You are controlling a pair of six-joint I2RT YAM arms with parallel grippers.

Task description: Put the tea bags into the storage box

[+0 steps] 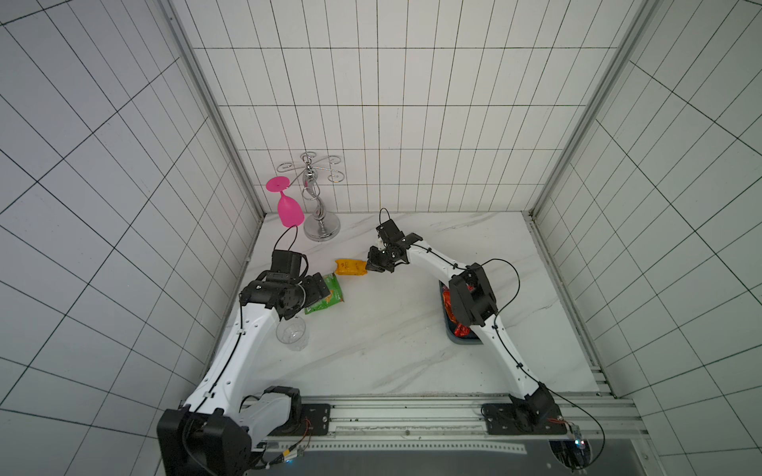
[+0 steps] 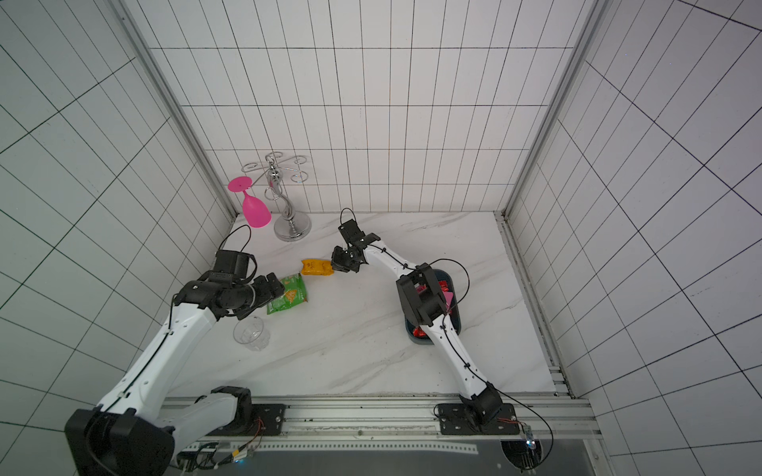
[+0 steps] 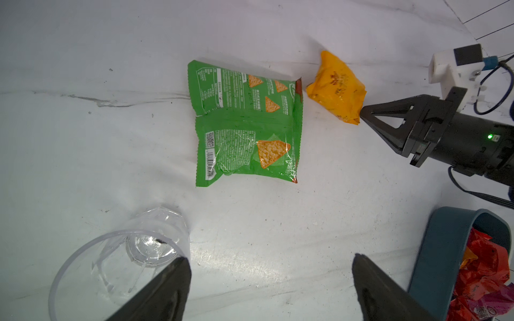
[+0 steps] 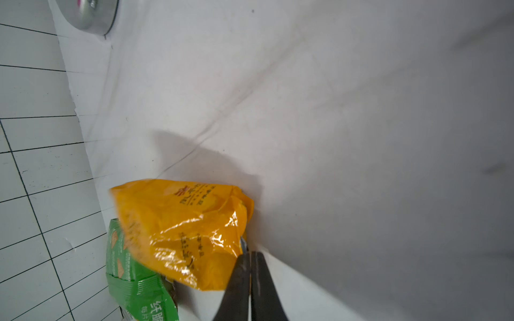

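An orange tea bag [image 1: 351, 267] lies on the table near its back left, one end against the tip of my right gripper. That gripper is shut; in the right wrist view the bag [image 4: 182, 230] sits just left of the closed fingertips, and whether its edge is pinched cannot be told. My left gripper stands open and empty above the table, left of the bag. The storage box [image 3: 428, 267], dark blue-green, stands at the right with several red wrapped packets [image 3: 484, 278] inside; the right arm partly hides it from above.
A green snack packet [image 3: 246, 123] lies beside the tea bag. A clear cup [image 1: 293, 331] stands near the left arm. At the back left is a metal rack [image 1: 320, 227] with a pink goblet [image 1: 290, 211]. The table's middle is clear.
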